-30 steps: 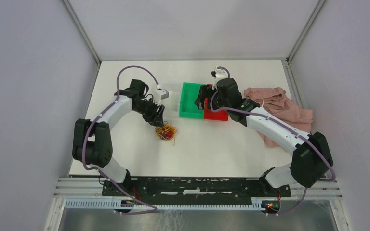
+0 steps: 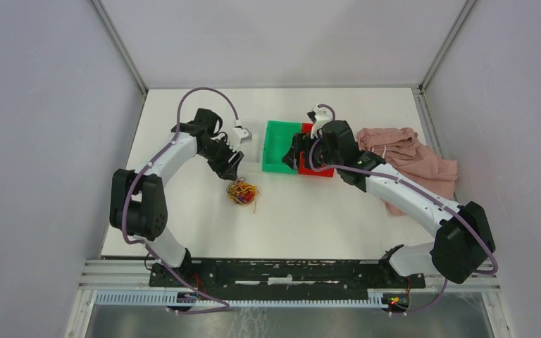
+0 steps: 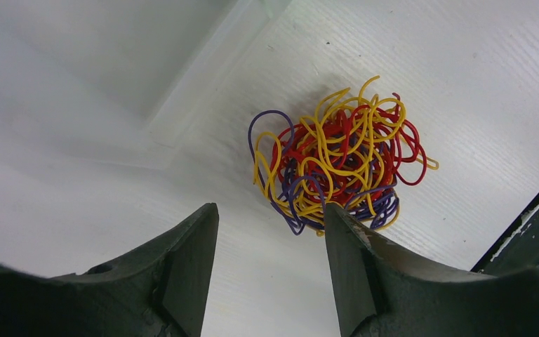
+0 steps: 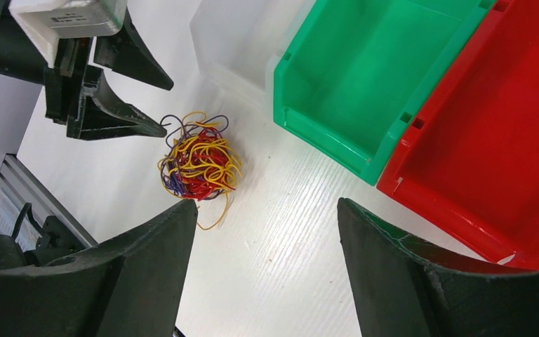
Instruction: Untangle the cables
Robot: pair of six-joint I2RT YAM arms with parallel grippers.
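A tangled heap of yellow, red and purple cables (image 2: pixel 242 191) lies on the white table, left of its middle. Seen from the left wrist, loops of the cable heap (image 3: pixel 344 158) stick out at its edges, and a purple loop rises near the fingers. My left gripper is part open over the far side of the heap, with no cable visibly held. In the right wrist view that left gripper appears at the heap's upper left, apart from most of it. My right gripper stands open and empty, to the right of the heap.
Side by side behind the heap stand a clear bin (image 2: pixel 253 144), a green bin (image 2: pixel 271 167) and a red bin (image 2: pixel 326 173). A pink cloth (image 2: pixel 423 165) lies crumpled at the right. Bare table stretches in front of the bins.
My left gripper has shifted slightly, its wrist rising a little in the top view. The right arm has moved slightly too, its gripper now lower. The cable heap looks unmoved.
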